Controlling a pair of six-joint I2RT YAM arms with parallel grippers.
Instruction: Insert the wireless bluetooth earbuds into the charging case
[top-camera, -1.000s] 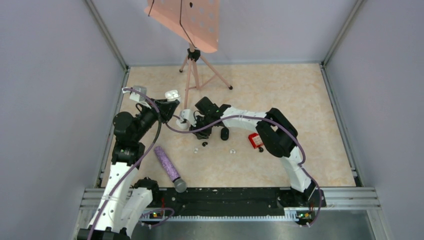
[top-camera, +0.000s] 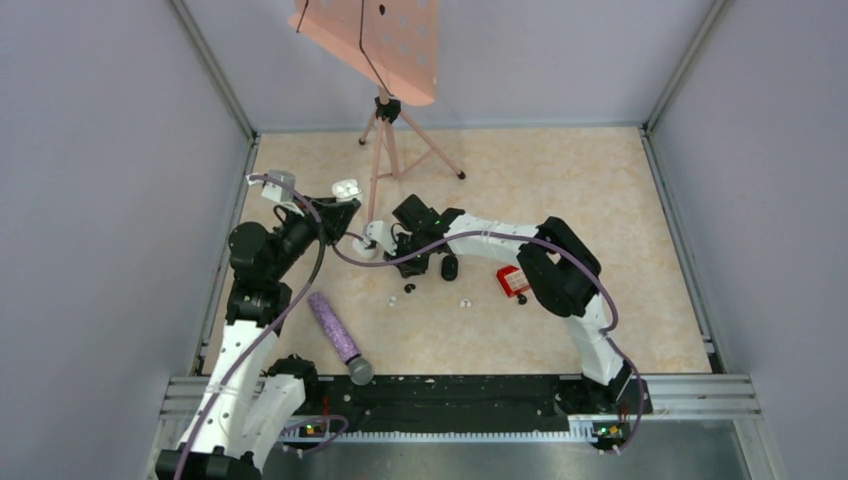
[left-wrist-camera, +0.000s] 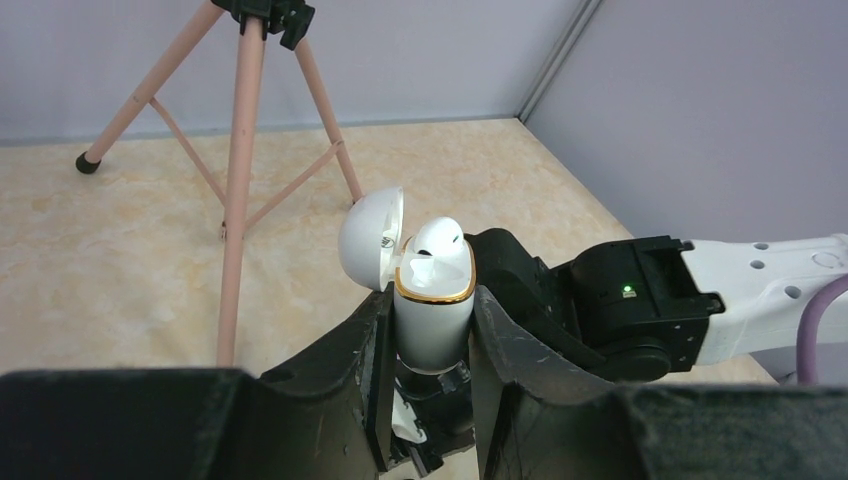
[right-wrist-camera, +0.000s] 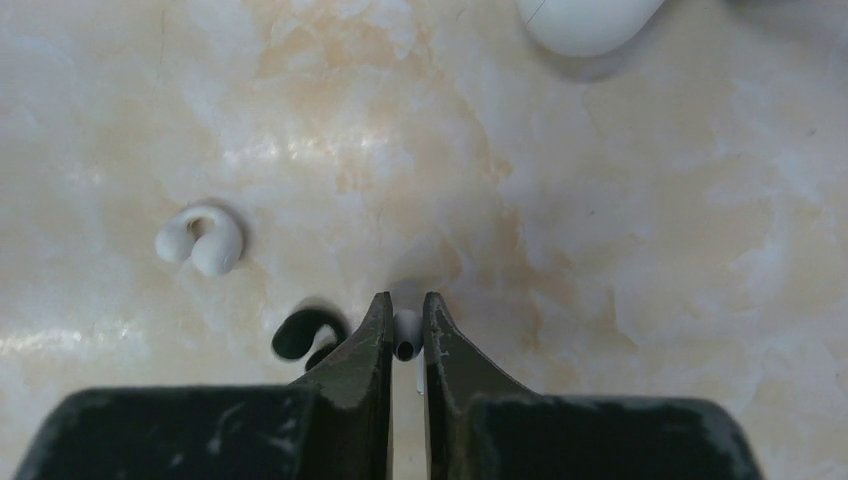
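Note:
My left gripper is shut on the white charging case, upright with its lid open; one white piece sits in its top, in the left wrist view. My right gripper is low over the table, shut on a small light earbud. Left of it in the right wrist view lie a black earbud and a white earbud. A white rounded object sits at the upper edge of the right wrist view.
A pink tripod stands at the back. A purple cylinder lies front left. A black case and red box lie right of centre. The front right table is mostly clear.
Both arms have shifted very slightly in the top view, the right toward the front right. The left still holds the case up.

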